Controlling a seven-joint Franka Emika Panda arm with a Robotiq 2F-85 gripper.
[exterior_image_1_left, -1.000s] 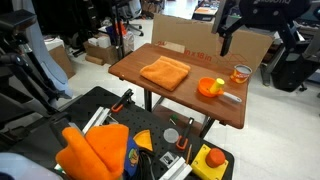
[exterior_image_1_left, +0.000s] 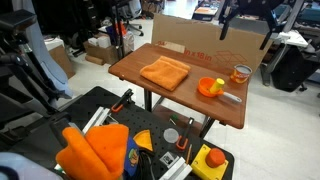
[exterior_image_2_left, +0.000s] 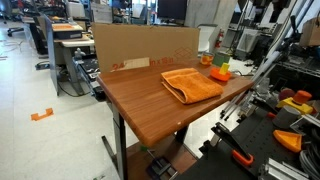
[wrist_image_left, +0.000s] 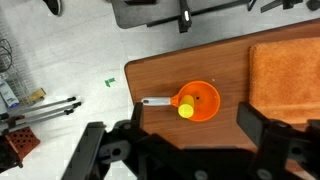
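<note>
My gripper (exterior_image_1_left: 245, 38) hangs open high above the table's far right part, with nothing between its fingers. Below it, an orange bowl (exterior_image_1_left: 207, 87) holds a small yellow object (exterior_image_1_left: 217, 86). In the wrist view the bowl (wrist_image_left: 205, 98) lies between the spread fingers, well beneath them, and the yellow object (wrist_image_left: 186, 106) is at its left side. A utensil with a pale end (wrist_image_left: 158, 101) sticks out beside the bowl. The folded orange cloth (exterior_image_1_left: 165, 72) lies flat on the brown table (exterior_image_1_left: 135, 65).
An orange-topped tin (exterior_image_1_left: 240, 74) stands near the table's far right corner. A cardboard panel (exterior_image_2_left: 140, 45) rises along one edge. A black cart (exterior_image_1_left: 150, 125) with clamps and an orange-and-yellow item (exterior_image_1_left: 215, 158) is close in front. Bare tabletop (exterior_image_2_left: 145, 98) surrounds the cloth.
In exterior view 1 the open gripper has risen and shifted slightly left in the picture. Bowl, yellow object, cloth and tin have stayed in place.
</note>
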